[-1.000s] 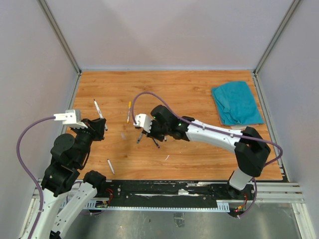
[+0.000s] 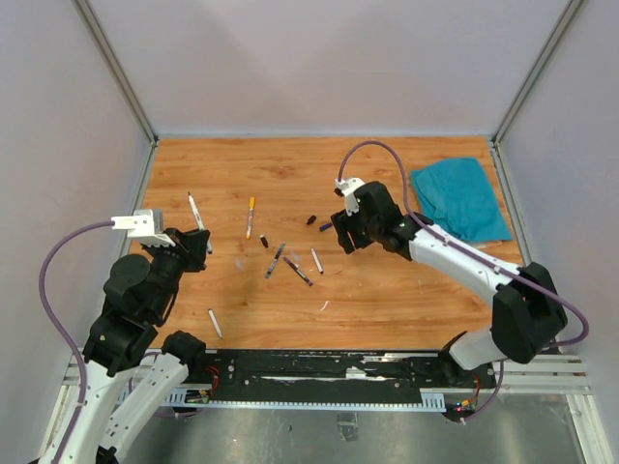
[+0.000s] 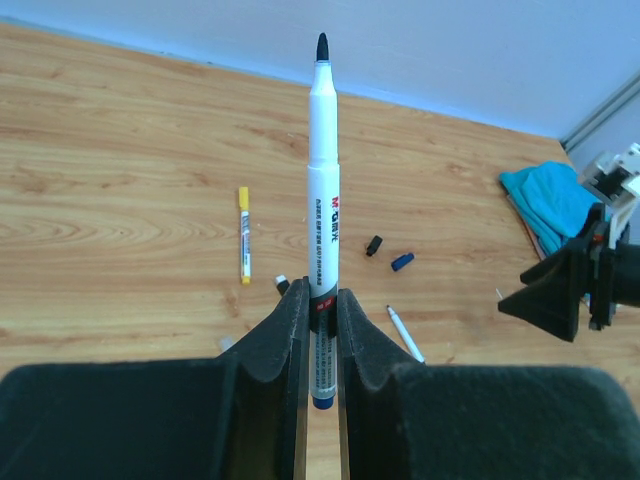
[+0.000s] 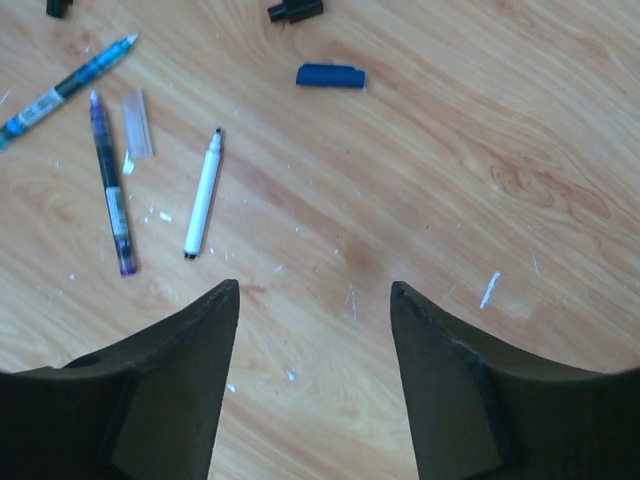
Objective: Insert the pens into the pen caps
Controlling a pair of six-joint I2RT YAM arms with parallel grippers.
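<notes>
An uncapped white marker stands upright in my left gripper, its dark tip up and a dark blue end below the fingers. Over the table my right gripper is open, with bare wood between its fingers. Ahead of it in the right wrist view lie a blue cap and a black cap. Another black cap rests left of these in the top view. Loose on the wood are a white pen, a dark purple pen, a blue pen and a yellow-ended pen.
A teal cloth lies at the right rear. One more white pen is near the front left. A clear plastic piece sits between pens. The back of the table and the front right are otherwise bare.
My right gripper has swung from over the middle pens toward the right, near the blue cap, uncovering the white pen there. The left arm, with its marker, has barely shifted.
</notes>
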